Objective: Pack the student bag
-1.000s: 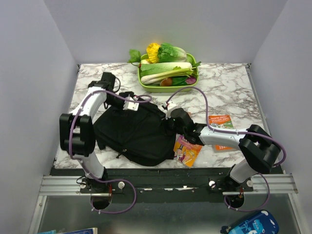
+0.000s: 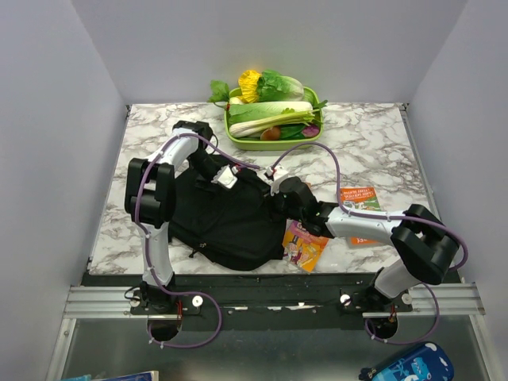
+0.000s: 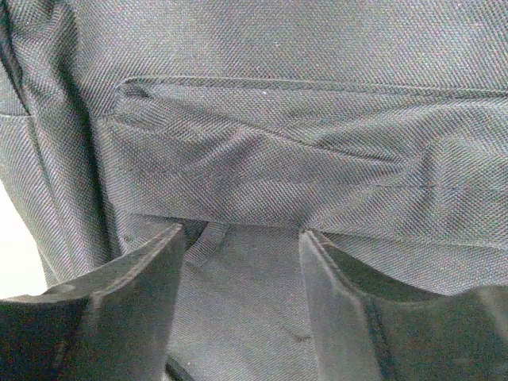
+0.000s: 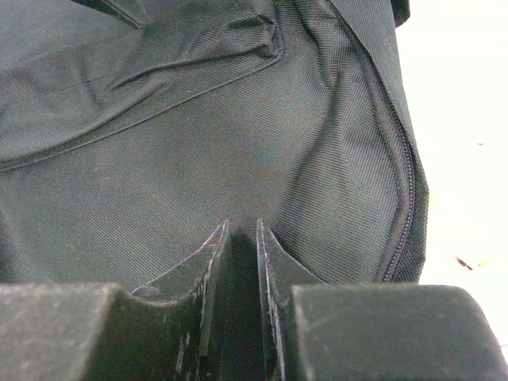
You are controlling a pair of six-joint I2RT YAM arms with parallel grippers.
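The black bag lies flattened on the marble table. My left gripper is over its upper middle; in the left wrist view its fingertips are apart above a seamed fold, with only fabric beneath. My right gripper is at the bag's right side. In the right wrist view its fingertips are close together against the fabric; whether cloth is between them cannot be told. A zip runs along the bag's edge there.
Colourful books lie right of the bag. A green basket of vegetables stands at the back. A blue pencil case lies beyond the front edge. Marble at the back right is clear.
The left arm has swung right and toward the front over the bag since a second ago. The right arm has stayed in place.
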